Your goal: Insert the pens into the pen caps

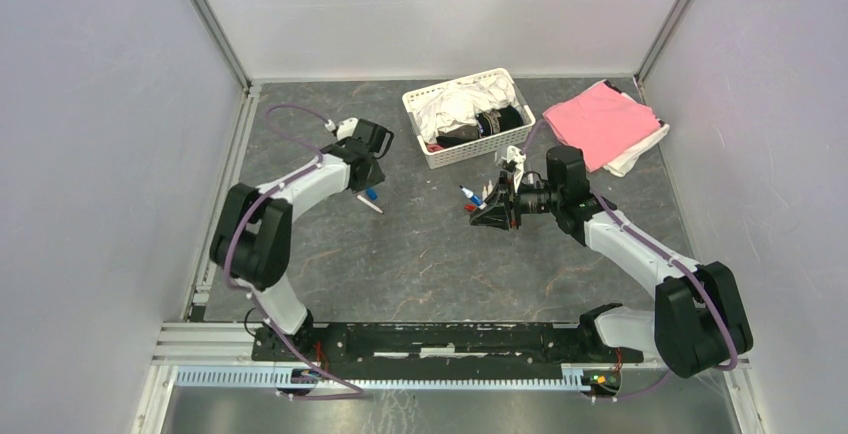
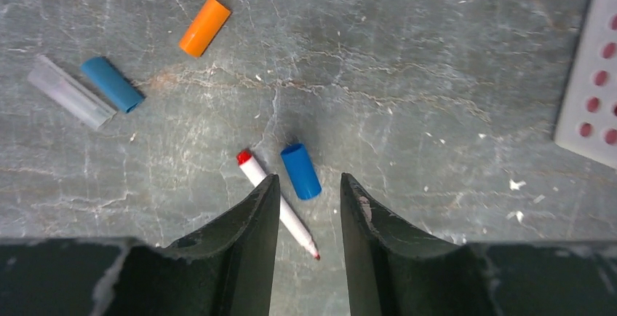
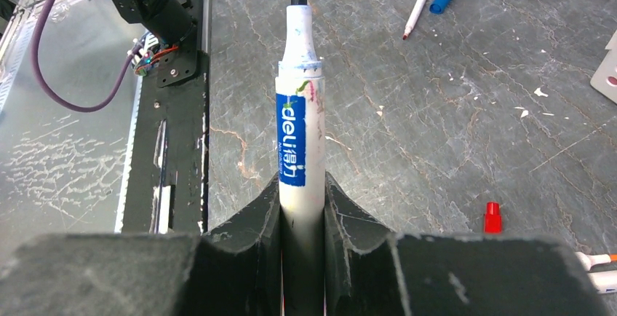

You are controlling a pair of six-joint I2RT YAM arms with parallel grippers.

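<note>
My right gripper (image 1: 480, 209) is shut on a white deli marker (image 3: 298, 141), upright in the right wrist view, dark tip up, cap off. My left gripper is part open over the table, nothing between its fingers. Below it lie a blue cap (image 2: 301, 170) and a white pen with red ends (image 2: 287, 218). Farther off lie a teal cap (image 2: 113, 84), an orange cap (image 2: 205, 26) and a clear tube (image 2: 71, 92). A red cap (image 3: 492, 218) and more pens (image 3: 604, 281) lie near my right gripper.
A white basket (image 1: 430, 158) of cloths stands at the back centre, with pink and white cloths (image 1: 600, 124) at the back right. The front middle of the table (image 1: 430, 264) is clear.
</note>
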